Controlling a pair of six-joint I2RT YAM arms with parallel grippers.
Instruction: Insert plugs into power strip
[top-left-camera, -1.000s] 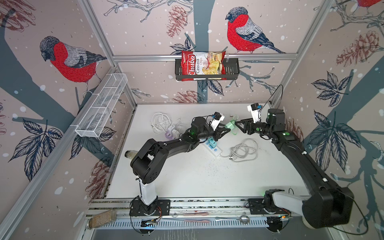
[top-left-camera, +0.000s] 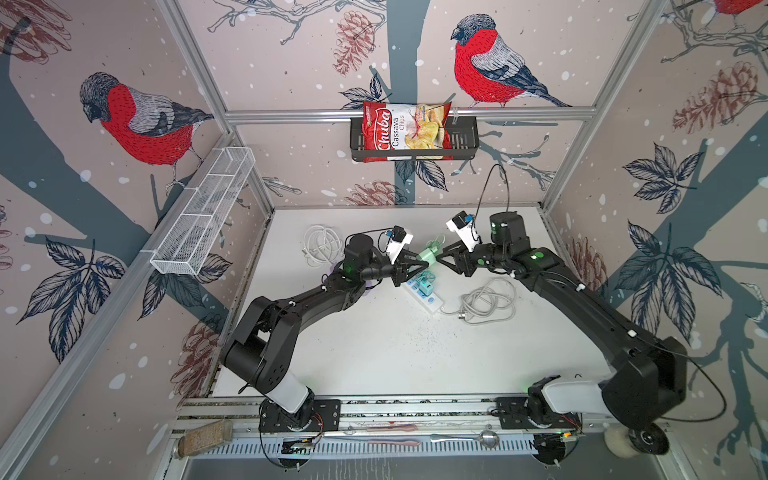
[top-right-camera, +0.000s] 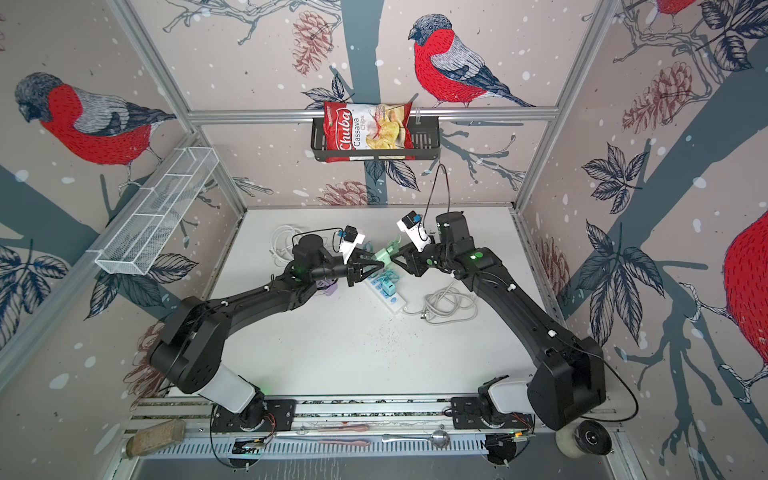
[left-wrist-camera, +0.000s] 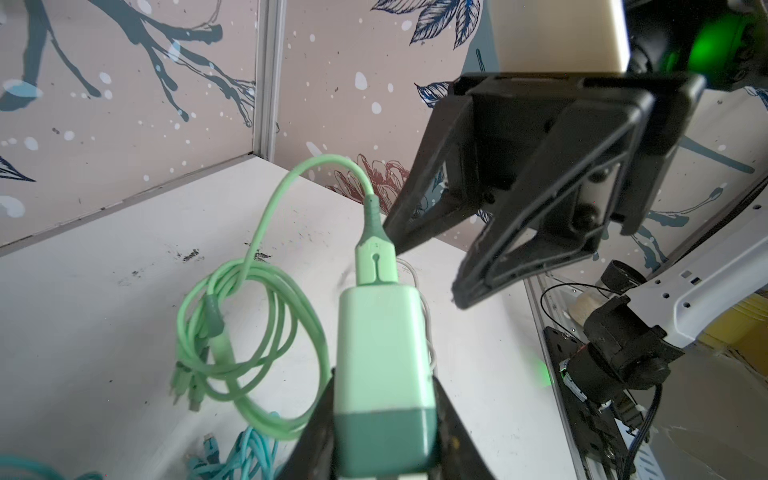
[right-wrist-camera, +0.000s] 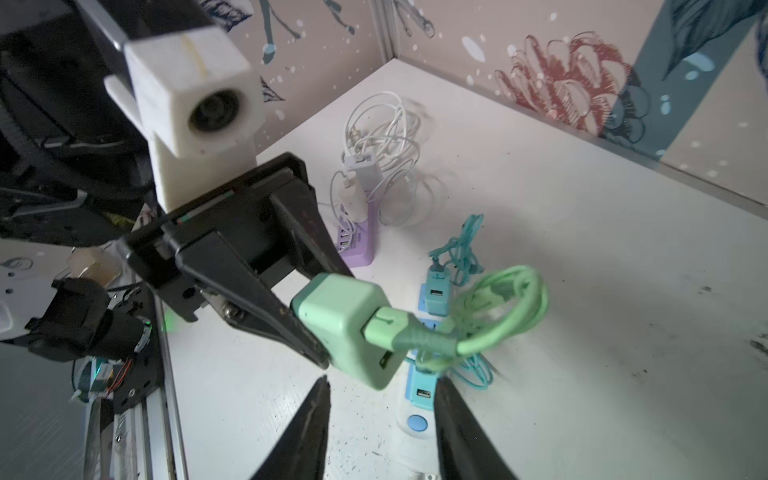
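A mint-green charger block (left-wrist-camera: 384, 352), its coiled green cable (left-wrist-camera: 264, 344) plugged into one end, is held in the air by my left gripper, which is shut on it. Facing it from the right, my right gripper is part open, with nothing gripped between its fingers. Below lies the white and blue power strip (top-left-camera: 426, 299). Teal plugs (right-wrist-camera: 437, 292) with teal cords sit in it. A purple strip (right-wrist-camera: 358, 232) with white plugs stands farther left.
A coiled grey-white cable (top-left-camera: 489, 302) lies right of the power strip, and a white cable coil (top-left-camera: 321, 245) at the back left. The front of the table (top-left-camera: 376, 360) is clear.
Both arms have shifted left across the table, the charger travelling with my left gripper. My right gripper has moved left as well, staying close to the charger's cable end.
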